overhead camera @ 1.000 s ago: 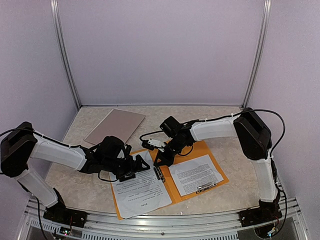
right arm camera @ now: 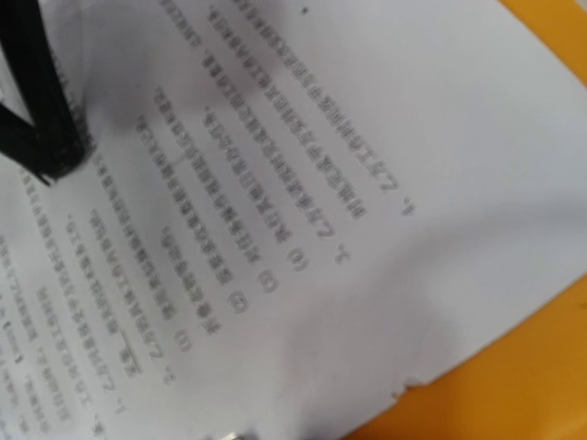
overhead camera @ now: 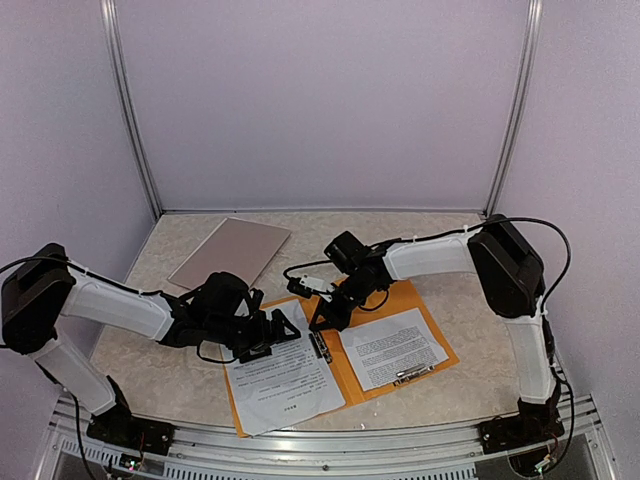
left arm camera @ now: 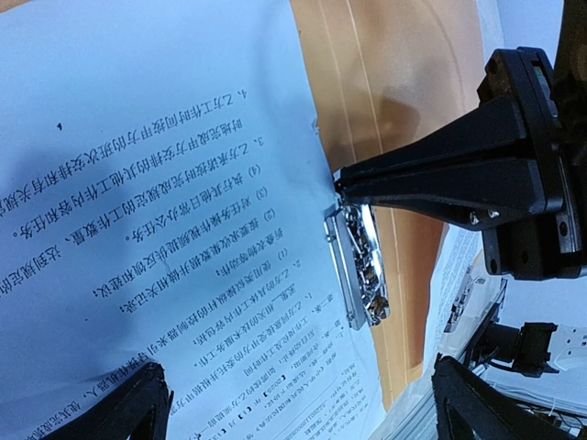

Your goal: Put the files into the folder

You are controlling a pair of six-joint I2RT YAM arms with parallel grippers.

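An orange folder (overhead camera: 442, 352) lies open with paper sheets on both halves, the left sheet (overhead camera: 285, 390) and the right sheet (overhead camera: 385, 350). My left gripper stands open low over the left sheet, in the left wrist view near a metal clip (left arm camera: 356, 266) at the sheet's edge. My right gripper (overhead camera: 318, 322) is shut at the top of that clip, by the folder's spine; in the left wrist view its dark tip touches the clip's end. Whether anything thin sits between its fingers cannot be seen.
A pinkish-grey board (overhead camera: 230, 250) lies at the back left. The right sheet has its own clip (overhead camera: 413, 373) along its lower edge. The worktop is clear at the back centre and far right.
My right arm has shifted very slightly to the right in the top view. The left arm looks unchanged, but the papers and the folder have also shifted very slightly to the right.
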